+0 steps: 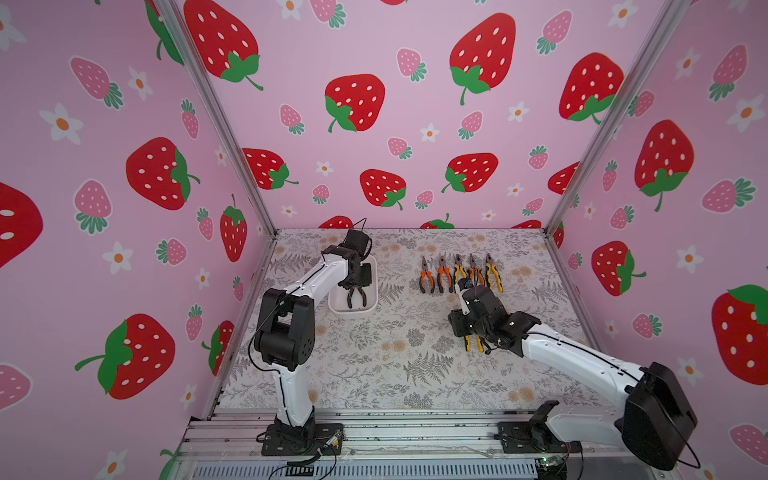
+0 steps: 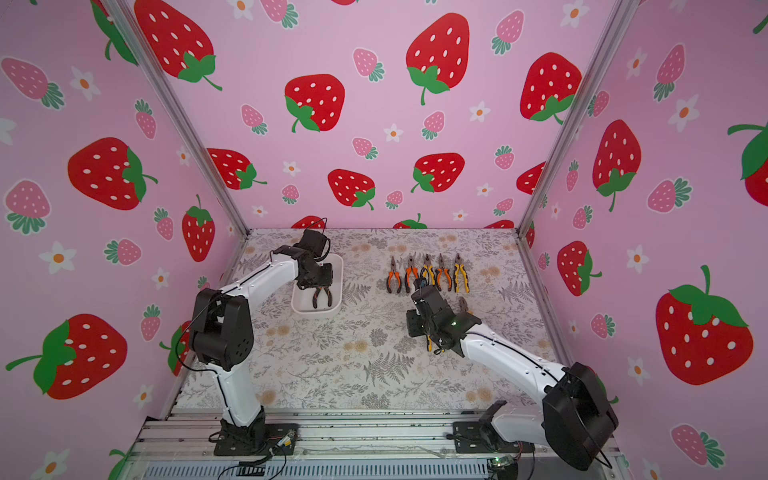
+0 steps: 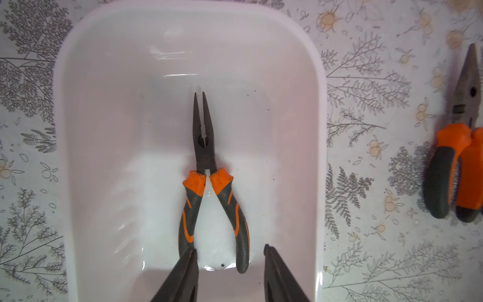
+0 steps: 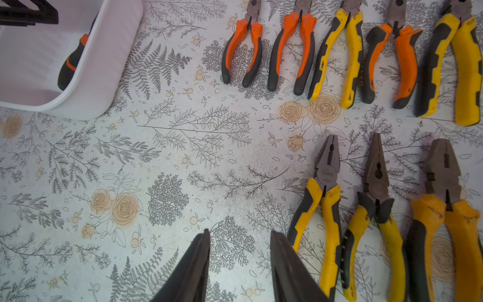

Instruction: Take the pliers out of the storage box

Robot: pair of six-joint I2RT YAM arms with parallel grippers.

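One pair of needle-nose pliers (image 3: 205,156), black with orange accents, lies alone in the white storage box (image 3: 322,166), handles towards me and slightly spread. Above the box my left gripper is open, its fingertips near the handle ends in the left wrist view. Nothing is between its fingers that I can see held. My right gripper is partly open over bare cloth, left of the near row of pliers, and holds nothing. In the top left view the left arm hides the far part of the box.
Several pliers with orange or yellow handles form a far row (image 4: 296,45) right of the box. A nearer row includes yellow-handled pliers (image 4: 329,221), partly under the right arm in the top views. Between the box and these rows the patterned tablecloth (image 4: 166,136) is clear.
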